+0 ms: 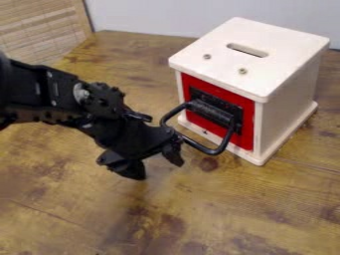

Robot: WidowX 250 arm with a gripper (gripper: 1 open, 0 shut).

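My black gripper hangs low over the wooden table at left of centre, its fingers angled down toward the tabletop; whether they are open or shut is hard to make out against the dark body. To its right stands a white box with a red front, a slot and two studs on top. A black handle sticks out from the red front, reaching close to the right side of my gripper; I cannot tell whether they touch.
The wooden table is bare in the foreground and at the right. A woven mat or panel is at the back left corner.
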